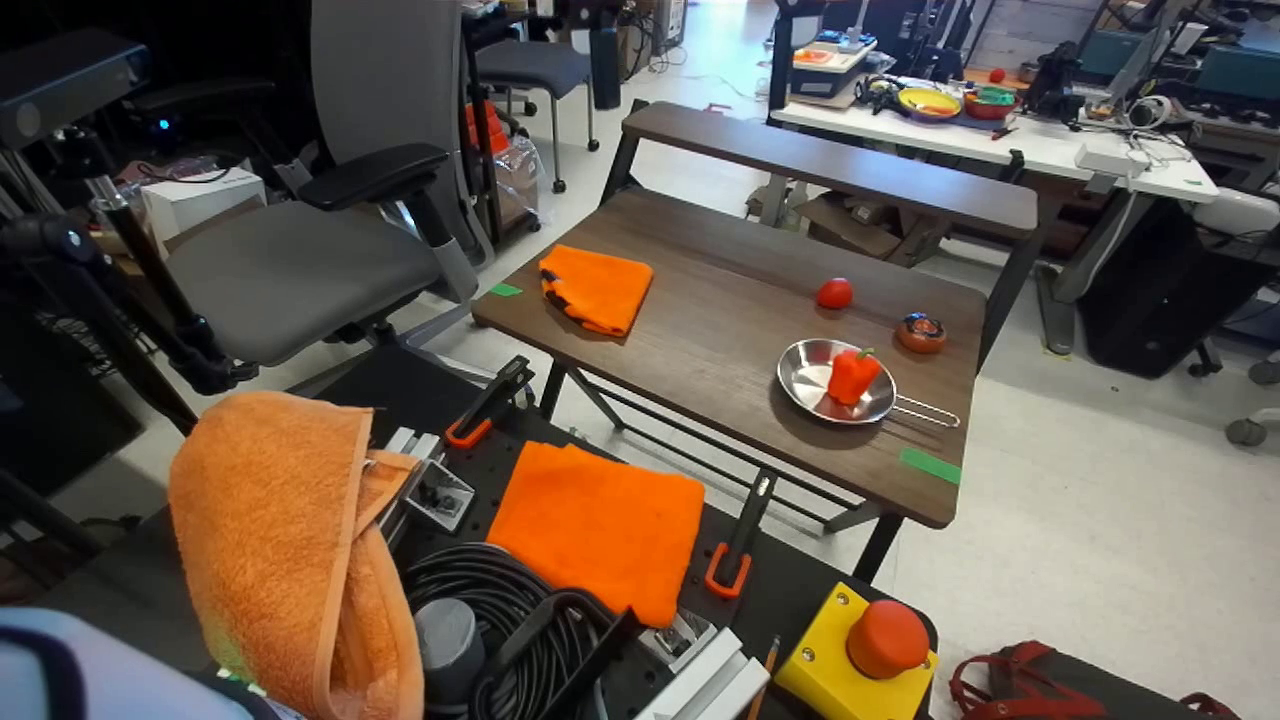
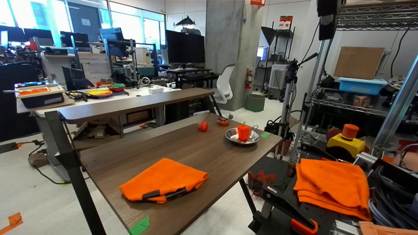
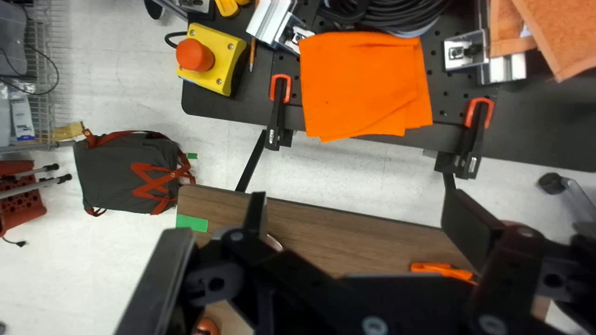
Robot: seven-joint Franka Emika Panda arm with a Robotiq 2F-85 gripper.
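Observation:
A silver pan (image 1: 807,382) rests on the brown table (image 1: 708,324) with an orange-red pepper (image 1: 853,376) inside it. Behind the pan is a red tomato (image 1: 835,293), and a reddish-brown round item (image 1: 921,334) with a dark top sits to its right. At the table's other end lies a folded orange cloth (image 2: 162,180) with black stripes. My gripper is open high above the table, its fingers wide apart and nothing between them. In the wrist view its body hides most of the tabletop, including nearly all of the pan.
A raised shelf (image 1: 828,162) runs along the table's back edge. Facing its front is a black bench with another orange cloth (image 1: 600,522), clamps (image 1: 741,534), coiled cables and a yellow box with a red button (image 1: 858,654). Bare tabletop separates the striped cloth from the pan.

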